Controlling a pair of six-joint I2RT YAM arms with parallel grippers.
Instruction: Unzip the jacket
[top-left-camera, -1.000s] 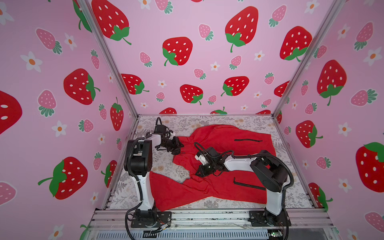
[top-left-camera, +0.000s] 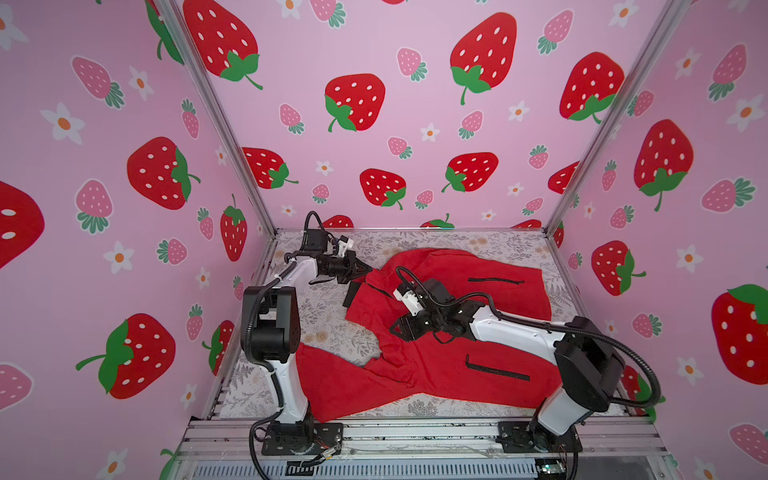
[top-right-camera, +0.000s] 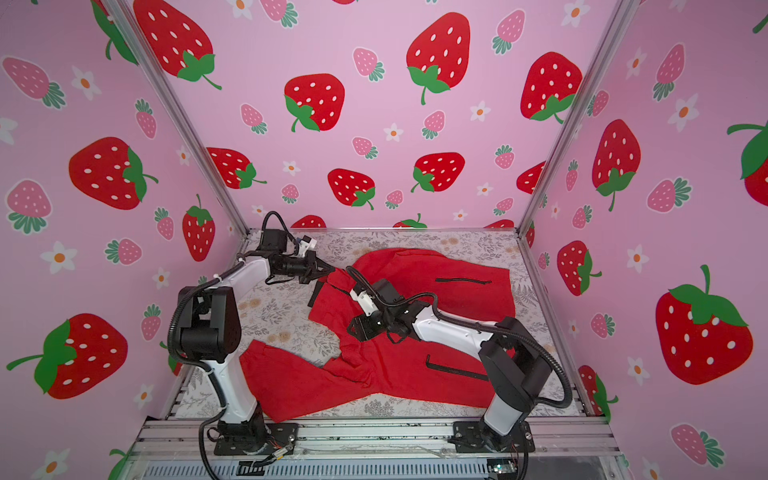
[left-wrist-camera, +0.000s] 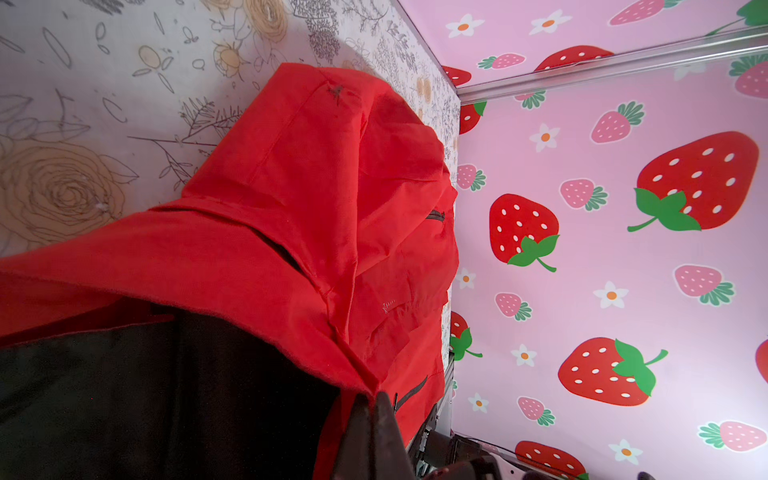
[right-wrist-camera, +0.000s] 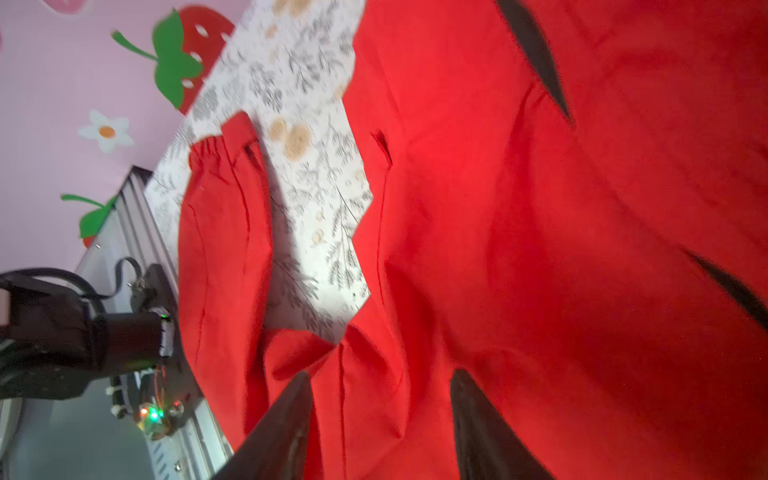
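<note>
A red jacket lies spread on the floral table. In the left wrist view, my left gripper is shut with the collar's red edge pinched at its fingertips. That edge is drawn up, baring the black inner lining. From the top left view, the same left gripper is at the jacket's left end. My right gripper hovers over the jacket's middle. Its fingers stand apart with only red cloth below and nothing between them. The front zipper's pull cannot be made out.
Dark pocket zippers run across the jacket's front. One sleeve stretches toward the left arm's base. Bare table shows left of the jacket, and pink strawberry walls enclose the area.
My left gripper has moved toward the back, drawing the collar edge up. The right arm has swung rightward at its elbow, its gripper shifting slightly toward the back.
</note>
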